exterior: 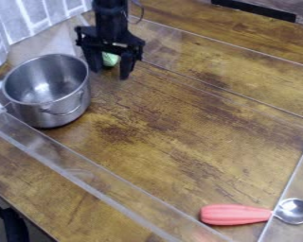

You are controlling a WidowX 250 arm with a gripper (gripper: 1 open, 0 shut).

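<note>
The black gripper (110,52) hangs at the top left over the table, just behind and right of a steel pot (46,90). A small green object (111,60) shows behind it, partly hidden. Whether the fingers are open or shut on something is hard to tell. A scoop with a red handle (237,214) and metal bowl lies at the lower right.
The wooden table (192,123) is otherwise clear through the middle and right. Pale folded material or wall (22,24) borders the back left, and clear edging strips run along the table.
</note>
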